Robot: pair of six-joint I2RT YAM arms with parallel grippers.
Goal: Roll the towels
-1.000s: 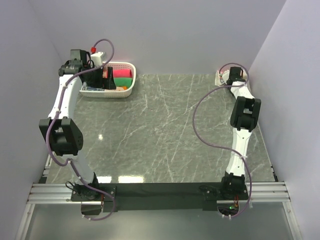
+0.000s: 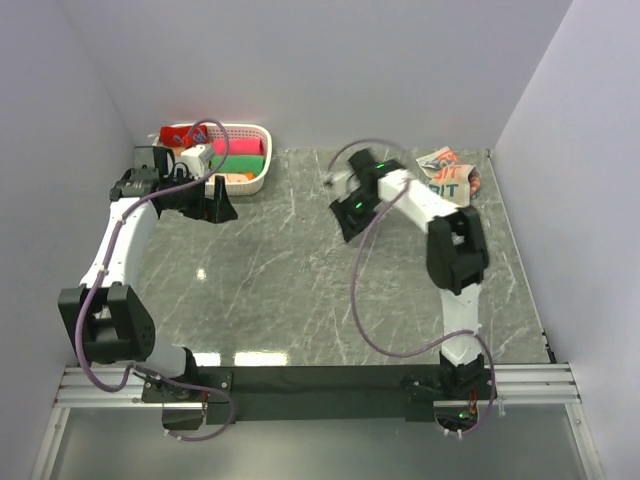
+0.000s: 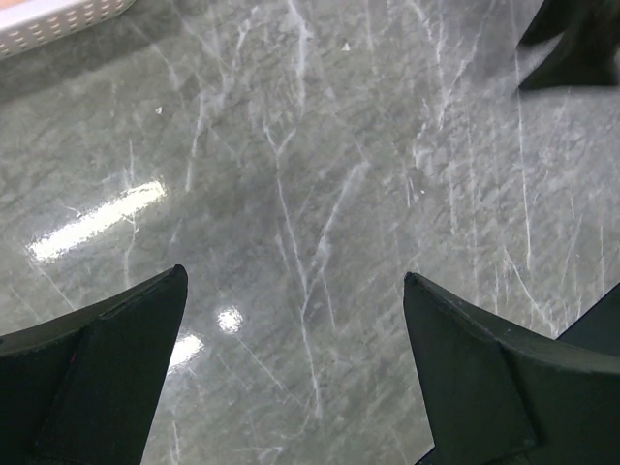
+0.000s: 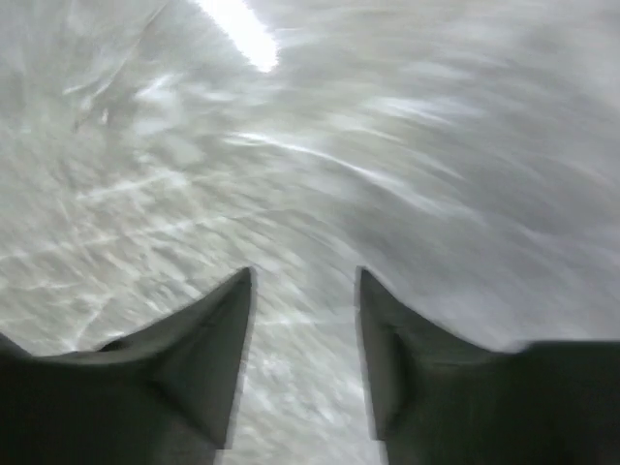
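Note:
Rolled towels, pink (image 2: 238, 146), green (image 2: 238, 164) and others in orange and red, sit in the white basket (image 2: 258, 185) at the back left. A loose pile of printed towels (image 2: 452, 180) lies at the back right. My left gripper (image 2: 218, 205) hangs open in front of the basket, with only bare table between its fingers in the left wrist view (image 3: 295, 291). My right gripper (image 2: 345, 215) is blurred over the middle of the table; in the right wrist view (image 4: 304, 279) its fingers stand part open, with nothing seen between them.
The grey marble table (image 2: 280, 280) is clear in the middle and front. Walls border it at the back and both sides, and purple hoses loop over both arms.
My right arm has swung left and forward from the back-right towel pile, uncovering it. My left gripper has moved from over the basket toward the front.

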